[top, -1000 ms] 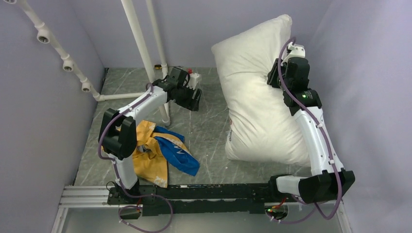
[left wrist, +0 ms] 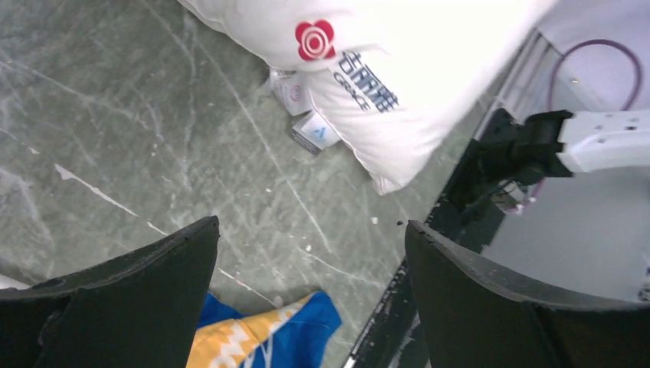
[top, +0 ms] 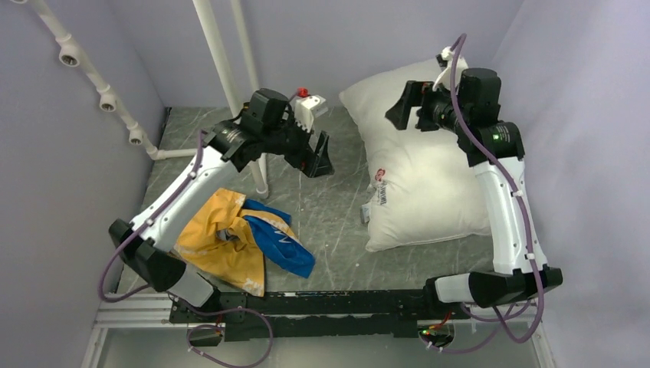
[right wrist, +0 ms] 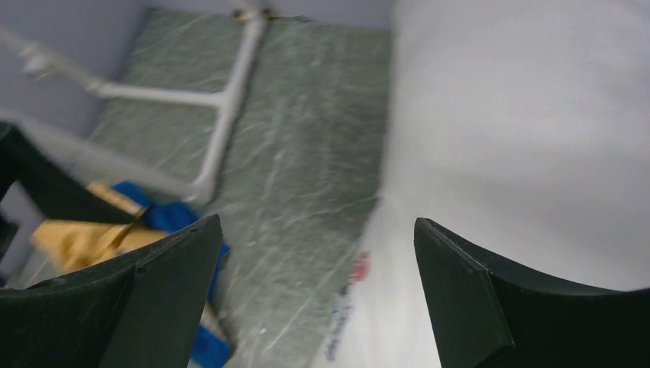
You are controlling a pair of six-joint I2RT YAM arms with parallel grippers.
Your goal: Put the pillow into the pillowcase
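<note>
The white pillow [top: 421, 192] lies on the right of the grey marble table, its printed red flower facing up near its left edge. The yellow and blue pillowcase [top: 283, 245] lies crumpled at the front left. My left gripper [top: 313, 165] is open and empty above the middle of the table; its wrist view shows the pillow's edge and the labels sticking out from it. My right gripper [top: 406, 107] is open above the pillow's upper part, nothing between its fingers; its wrist view is blurred.
White pipes [top: 184, 153] run along the left and back, close behind my left arm. Grey walls surround the table. Bare table lies between pillow and pillowcase.
The pillow has flattened and settled rightward. My right gripper has moved left and away from the pillow's upper edge, opening. The left arm has raised its gripper and brought it toward the front right.
</note>
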